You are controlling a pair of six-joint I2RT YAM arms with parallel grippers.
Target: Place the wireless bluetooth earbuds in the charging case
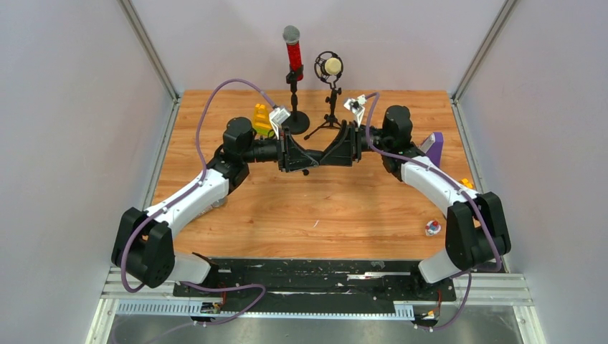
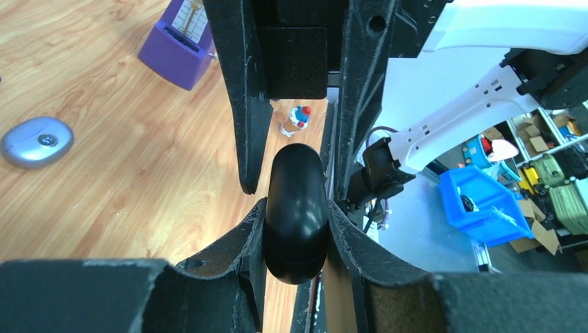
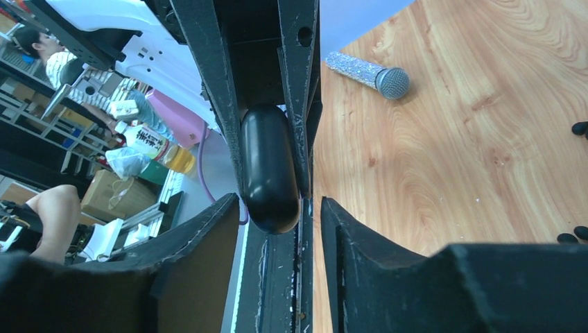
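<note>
A glossy black charging case (image 2: 297,215) is pinched between the fingertips of my left gripper (image 1: 308,163), up in the air over the table. In the right wrist view the same case (image 3: 270,170) shows its rounded end toward me. My right gripper faces it from the opposite side, its fingers (image 3: 333,229) parted with a gap around the case's end. Small black pieces, probably the earbuds, lie on the table: one pair (image 3: 581,130) higher and another pair (image 3: 572,235) lower at the right edge of the right wrist view. The case's lid seam cannot be made out.
A silver-blue oval case (image 2: 37,142) lies on the table. Two microphone stands (image 1: 295,100) are at the back, a purple box (image 1: 432,148) at the right. A glittery microphone (image 3: 367,73) lies on the table's left side. The front middle is clear.
</note>
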